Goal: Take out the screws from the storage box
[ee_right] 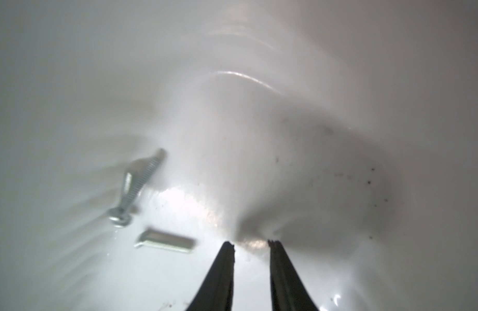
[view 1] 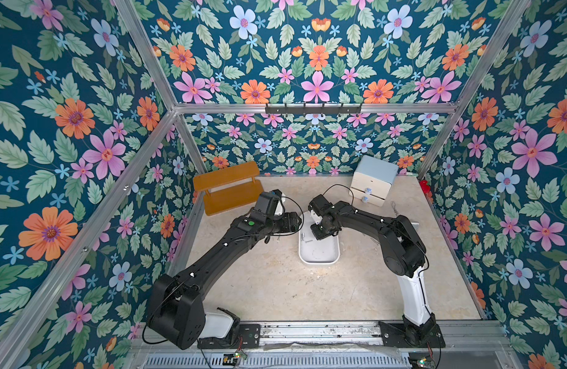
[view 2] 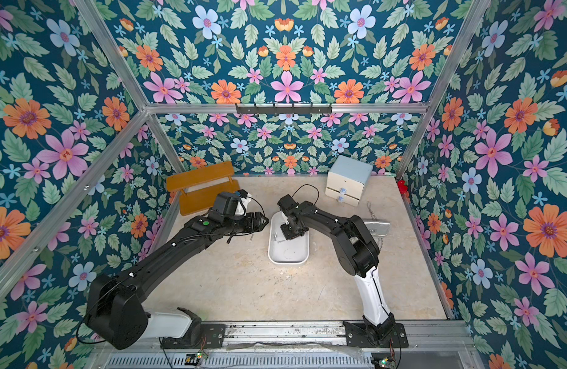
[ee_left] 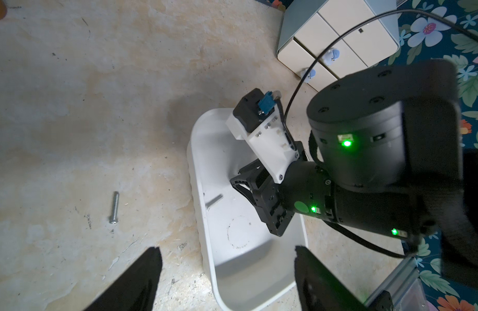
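The white storage box (view 1: 319, 258) is an open tray in the middle of the table. Inside it, in the right wrist view, a long screw (ee_right: 139, 184) leans near the wall and a short screw (ee_right: 167, 242) lies on the floor close by. My right gripper is down inside the box, part open with a narrow gap, empty; both screws are left of its fingers in that view. Another screw (ee_left: 115, 208) rests on the table to the left of the box. My left gripper hangs wide open beside the box's left side, holding nothing.
Behind the box on the right stands a small blue-and-white drawer cabinet (view 1: 374, 179). A brown wooden rack (view 1: 228, 187) sits back left. A metal tray (view 2: 377, 228) and loose bits lie at the right. The front of the table is clear.
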